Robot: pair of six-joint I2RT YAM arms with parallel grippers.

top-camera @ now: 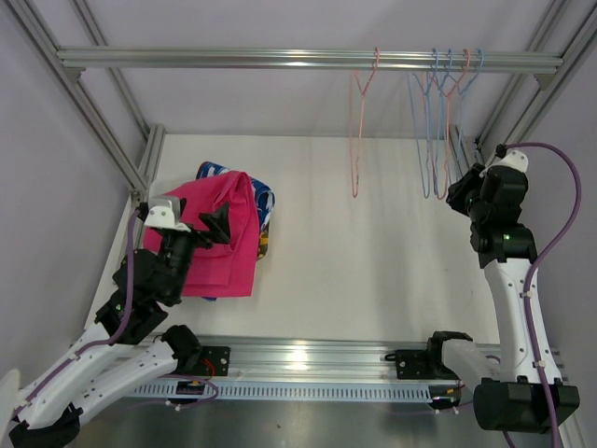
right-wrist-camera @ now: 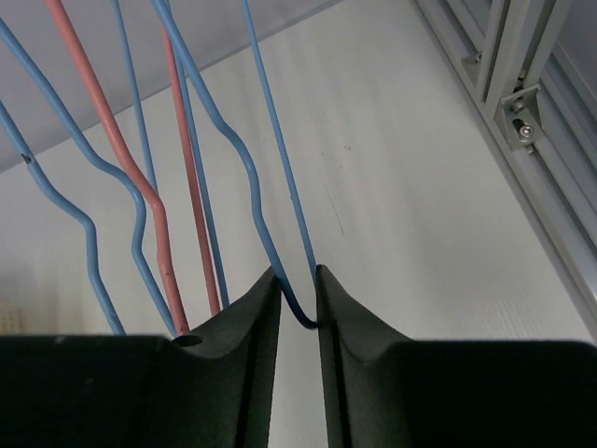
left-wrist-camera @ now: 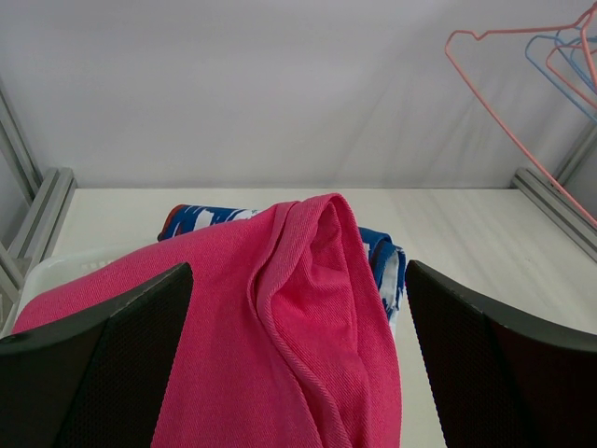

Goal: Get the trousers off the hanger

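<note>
Pink cloth [top-camera: 229, 271] lies folded on the left of the white board, over blue patterned fabric [left-wrist-camera: 205, 217]. My left gripper [top-camera: 198, 226] is open just over it, nothing between its fingers. Pink and blue hangers [top-camera: 357, 121] hang from the top rail at centre right, with no garment visible on them. My right gripper [top-camera: 459, 191] is at the rightmost hangers; in the right wrist view its fingers are closing around the bottom bend of a blue hanger [right-wrist-camera: 254, 187].
A metal rail [top-camera: 224, 58] spans the top, with frame posts at both sides. The middle of the board [top-camera: 326, 261] is clear.
</note>
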